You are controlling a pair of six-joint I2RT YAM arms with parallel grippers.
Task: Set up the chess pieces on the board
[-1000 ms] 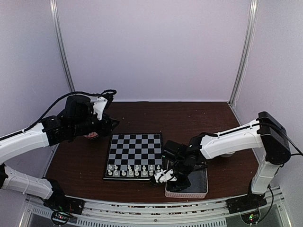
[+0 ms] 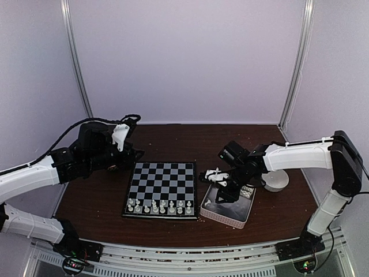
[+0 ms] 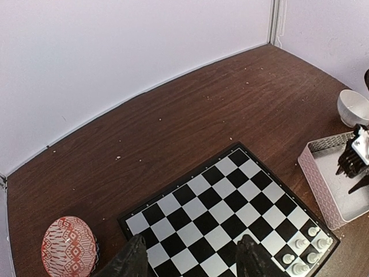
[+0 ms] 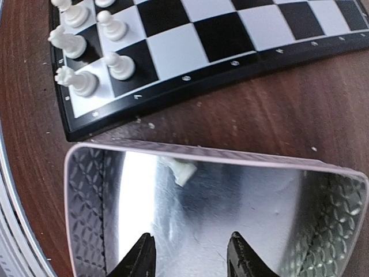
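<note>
The chessboard holds white pieces along its near edge; in the right wrist view white pieces such as a rook and a pawn stand at its corner. Right of the board is a pink tray with one white piece lying by its board-side wall. My right gripper is over the tray, its fingers apart with nothing visible between them. My left gripper hangs high at the board's left, open and empty.
A white bowl sits behind the tray on the right. A red patterned round object lies left of the board. The back of the dark table is clear.
My right arm has moved back from the tray's near end, and to the right, away from the board. The left arm has barely moved.
</note>
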